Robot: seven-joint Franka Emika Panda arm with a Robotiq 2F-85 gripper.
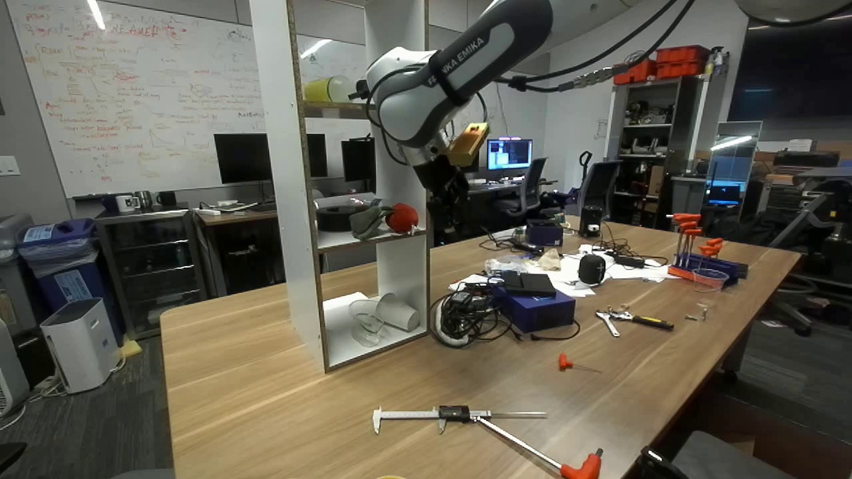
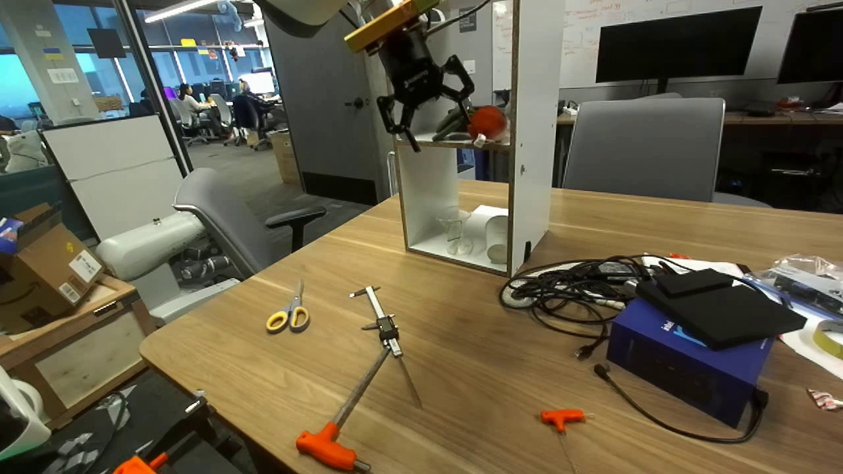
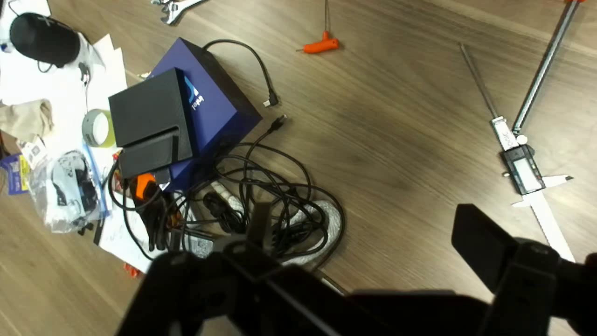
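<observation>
My gripper (image 2: pixel 436 126) hangs open in the air in front of the shelf, its two black fingers spread wide with nothing between them. In the wrist view the fingers (image 3: pixel 482 246) stand over the table, near a cable heap (image 3: pixel 280 207) and a digital caliper (image 3: pixel 523 168). The upright white shelf unit (image 1: pixel 323 303) has a red round object (image 1: pixel 401 218) and a grey-green item (image 1: pixel 367 221) on its middle level. A white cup (image 1: pixel 397 312) and a clear glass (image 1: pixel 367 323) lie or stand on its bottom level. A yellow cup (image 1: pixel 319 89) rests on the upper level.
A blue box (image 1: pixel 533 310) with black items on top sits beside the cables. Orange-handled hex keys (image 2: pixel 328 449) (image 2: pixel 562 416), scissors (image 2: pixel 290 312) and wrenches (image 1: pixel 609 322) lie on the table. Bare wood lies in front of the shelf.
</observation>
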